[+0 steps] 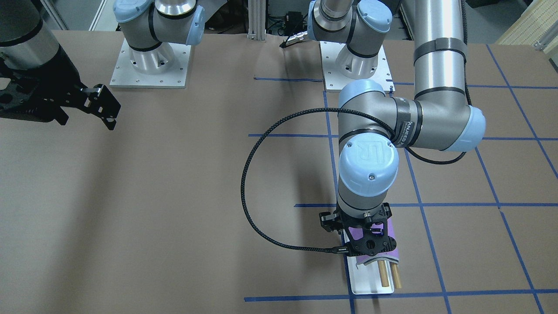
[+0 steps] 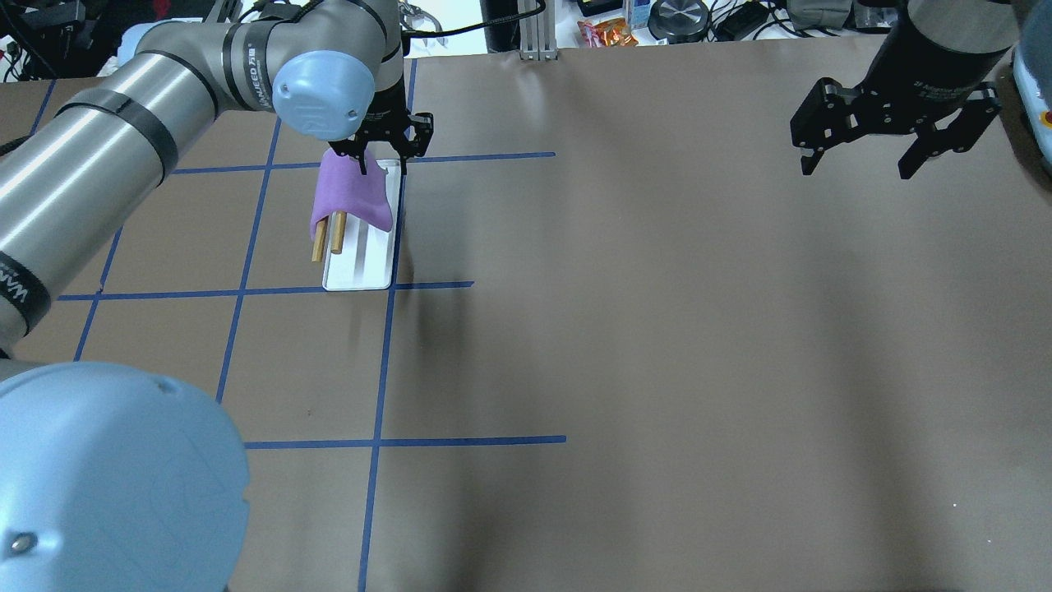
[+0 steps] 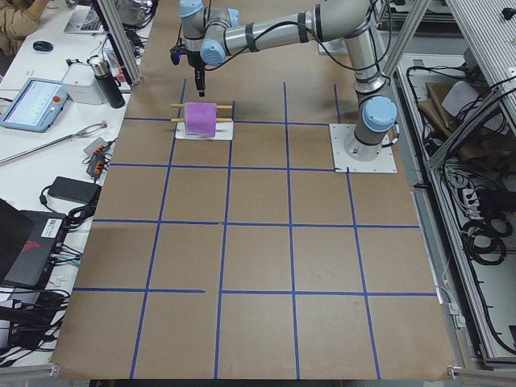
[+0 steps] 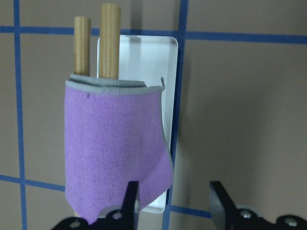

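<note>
A purple cloth [image 4: 115,143] with a grey hem drapes over two wooden sticks [image 4: 109,43] on a white tray [image 4: 144,57]; the sticks poke out past the cloth's hem. My gripper is above the cloth's corner and the tray's edge, open, with nothing between its fingertips. In the top view the cloth [image 2: 345,197] lies below the gripper, whose black body partly hides it in the front view.
The tray sits on a tan table [image 2: 641,345] marked with blue tape lines. A second black gripper [image 2: 897,128] hangs over the table's other side. The middle of the table is clear.
</note>
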